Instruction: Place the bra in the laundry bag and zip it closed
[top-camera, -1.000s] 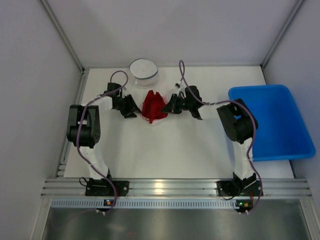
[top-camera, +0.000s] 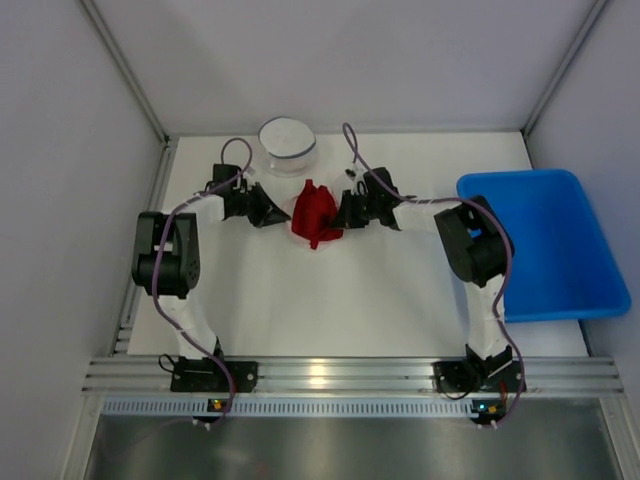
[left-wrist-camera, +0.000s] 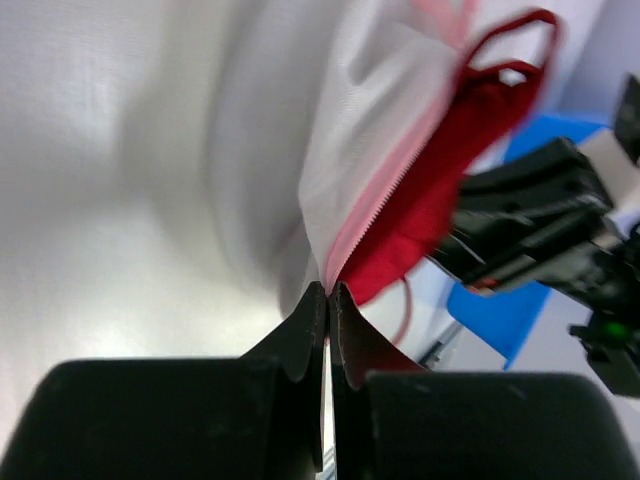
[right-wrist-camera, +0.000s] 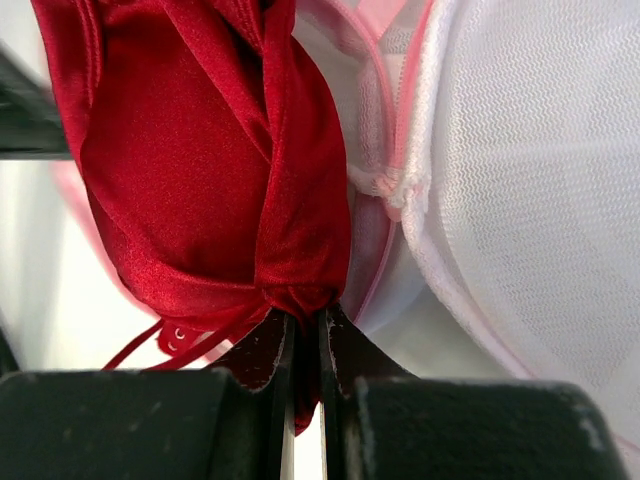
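Observation:
The red bra (top-camera: 315, 214) lies bunched at the mouth of the white mesh laundry bag (left-wrist-camera: 365, 110), which has pink trim. My left gripper is shut on the bag's pink zipper edge, and the bra shows just beyond that edge. From the other side, my right gripper is shut on gathered red fabric, with thin red straps hanging beside it. Mesh and pink trim run close along the right of the bra in the right wrist view. Most of the bag is hard to make out from above, pale on the pale table.
A white round container (top-camera: 288, 142) with a blue rim stands at the back, behind the bag. The large blue bin (top-camera: 545, 307) takes up the right side. Open white table (top-camera: 320, 305) lies in front of the grippers.
My left gripper has gone from open to shut and moved slightly up and to the right. The bra's bulk has shifted a little right, and the right gripper, still shut on it, has tilted slightly.

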